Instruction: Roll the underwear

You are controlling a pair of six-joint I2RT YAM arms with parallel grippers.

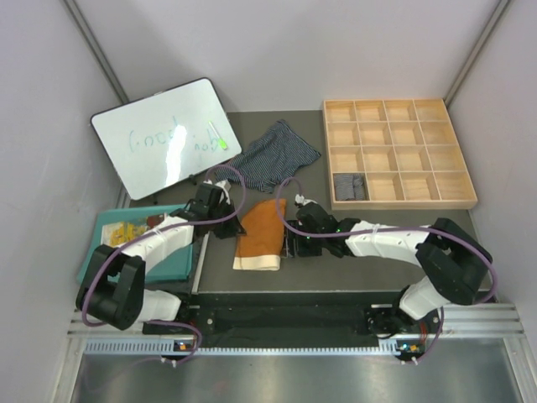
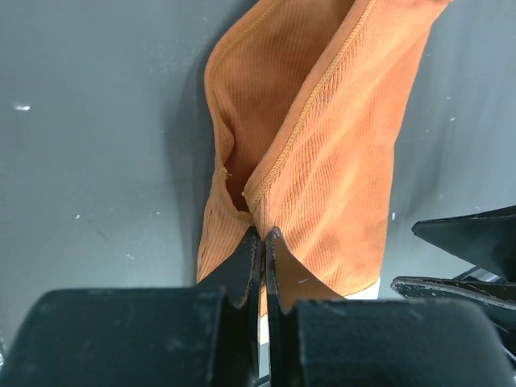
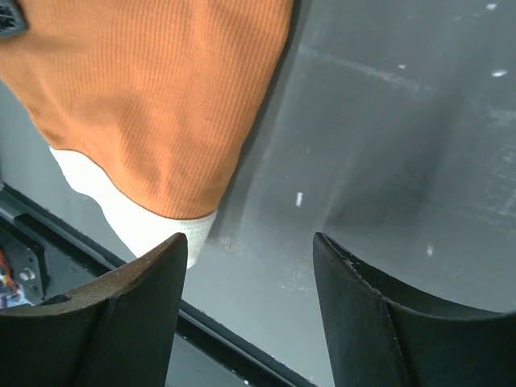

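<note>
The orange underwear (image 1: 258, 235) with a white band lies flat on the dark table between both grippers, a folded edge along its left side in the left wrist view (image 2: 330, 161). My left gripper is shut at that folded edge; whether any cloth is between its tips is hard to see. My right gripper stands open over the bare table just beside the cloth's white band (image 3: 137, 218), nothing between its fingers.
A striped dark cloth (image 1: 268, 155) lies behind. A whiteboard (image 1: 147, 143) is at back left, a teal bin (image 1: 173, 269) at left, a wooden compartment box (image 1: 398, 200) at back right. Bare table is at front right.
</note>
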